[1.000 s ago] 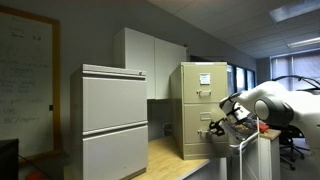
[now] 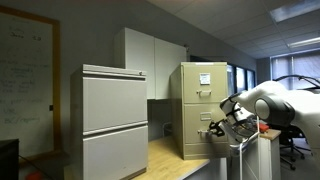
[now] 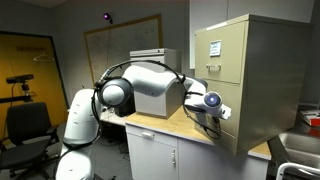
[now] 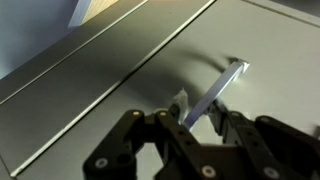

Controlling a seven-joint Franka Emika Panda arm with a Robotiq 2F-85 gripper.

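Observation:
A tan filing cabinet (image 2: 190,108) with stacked drawers stands on the counter. My gripper (image 2: 213,131) is at the front of its lower drawer, at the handle. In the wrist view the silver drawer handle (image 4: 228,79) runs diagonally down into my gripper. The gripper is shut on this handle, whose lower end is hidden by the fingers. The drawer front (image 4: 130,105) looks flat and grey-tan there, with a seam along its edge. In exterior view 2 the arm partly hides the cabinet's lower front.
A light grey two-drawer cabinet (image 2: 113,120) stands apart on the same wooden counter (image 2: 172,165). Bare counter lies between the two cabinets. White cupboards (image 2: 150,60) hang behind. A sink (image 3: 299,150) lies beyond the tan cabinet in exterior view 2.
The arm's white links have shifted slightly in exterior view 1. The gripper stays at the lower drawer's handle, and no clear drawer movement shows.

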